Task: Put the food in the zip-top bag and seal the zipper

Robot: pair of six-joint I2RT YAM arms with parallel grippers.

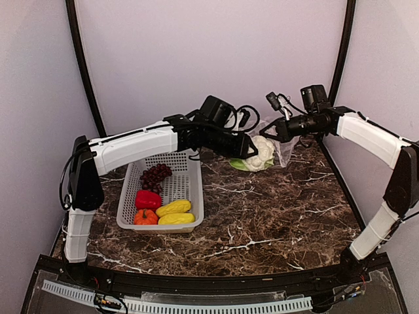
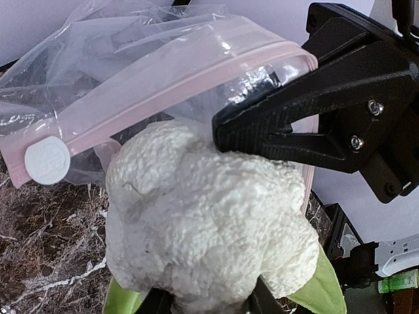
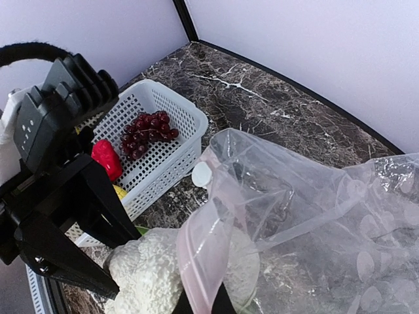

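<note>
A white cauliflower with green leaves is held by my left gripper, whose fingertips press into its near side. The clear zip bag hangs from my right gripper, shut on its pink zip edge. In the left wrist view the bag's mouth gapes behind the cauliflower, and the white slider sits at the left end of the pink strip. Part of the cauliflower shows through the plastic in the right wrist view; the rest is outside, before the opening. How deep it reaches cannot be told.
A white basket stands at left on the marbled table, holding grapes, a red pepper, a small orange pumpkin and two yellow items. The front and right of the table are bare.
</note>
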